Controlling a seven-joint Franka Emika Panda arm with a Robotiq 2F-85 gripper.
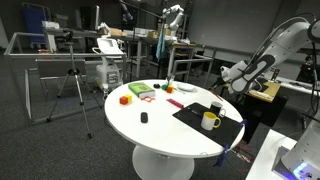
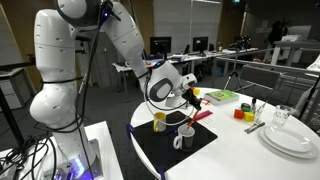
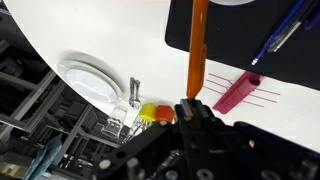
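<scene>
An orange stick-like object runs from my gripper to the top edge of the wrist view. My gripper is shut on its near end. In exterior view 2 the orange stick slants down close above a white mug; whether its tip is inside the rim cannot be told. The yellow mug stands beside that mug on a black mat. Exterior view 1 also has the yellow mug on the mat, with my arm reaching in behind it from the right.
A red marker-like object lies just off the mat, and blue pens rest on it. White plates, glasses and coloured blocks occupy the far side. A black object sits near the front left, with bare white tabletop around it.
</scene>
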